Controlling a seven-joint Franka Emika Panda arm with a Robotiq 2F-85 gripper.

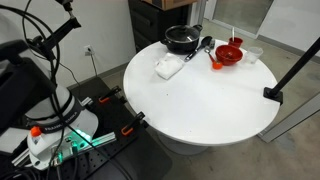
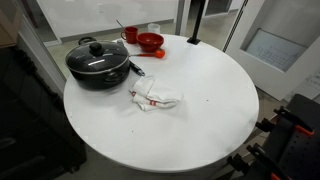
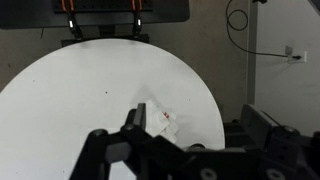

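On the round white table [image 1: 200, 105] lies a crumpled white cloth [image 2: 156, 94] with red marks, in front of a black lidded pot [image 2: 97, 62]. Behind the pot, a red bowl [image 1: 229, 55], a red mug [image 2: 130, 34] and a clear cup [image 1: 252, 54] stand close together. A dark utensil [image 1: 194, 49] and a red-orange-ended one [image 1: 216, 65] lie between pot and bowl. In the wrist view my gripper has its two fingers spread wide, high above the table. The cloth shows below between them, with no object held.
A black post [image 1: 273, 93] stands at the table's right edge in the first exterior view. The table's front and right are bare. A dark cabinet [image 1: 150, 22] is behind the pot, and a cable [image 3: 235, 35] hangs along the wall.
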